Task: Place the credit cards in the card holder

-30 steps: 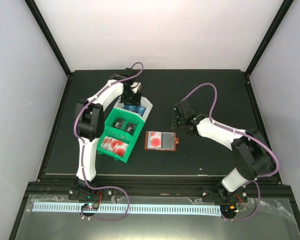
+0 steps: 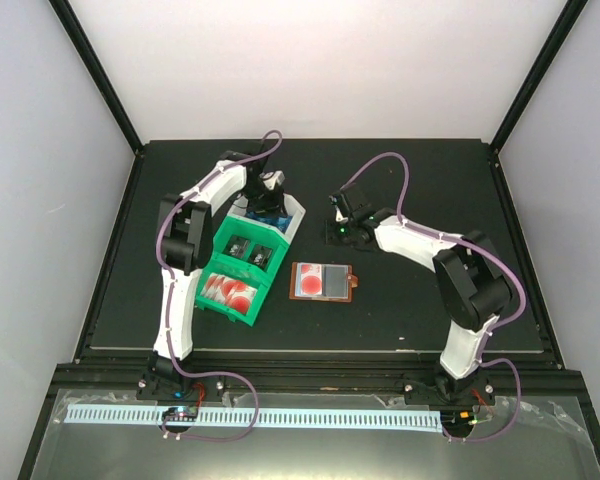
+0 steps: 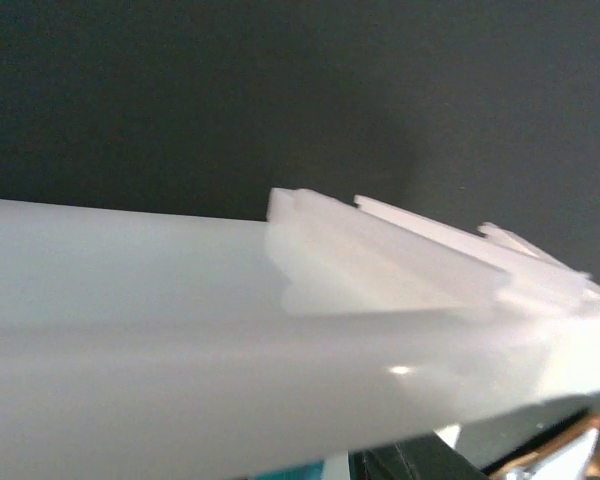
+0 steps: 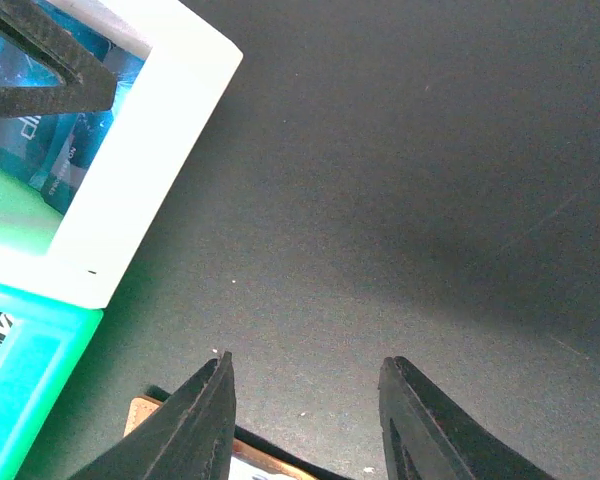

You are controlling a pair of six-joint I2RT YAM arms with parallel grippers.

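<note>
The card holder (image 2: 322,282) lies open on the table, brown-edged, with a red-and-white card (image 2: 310,280) on its left half and a grey panel at right. Its edge (image 4: 280,465) also enters the right wrist view. Blue cards (image 4: 55,140) lie in the white bin (image 4: 145,180). My left gripper (image 2: 268,212) is down at this bin, over the blue cards. The bin's wall (image 3: 230,370) fills much of the left wrist view, and what lies between the left fingers is hidden. Above bare table, between bin and holder, my right gripper is open and empty.
Green bins (image 2: 248,258) adjoin the white one. Two of their compartments hold dark cards (image 2: 237,246), and the front one holds red-and-white cards (image 2: 228,292). Bare black table (image 2: 400,310) lies right of the holder.
My right gripper has moved left, toward the bins, above the table behind the holder. At the white bin my left gripper has shifted only slightly. Holder and bins have stayed put.
</note>
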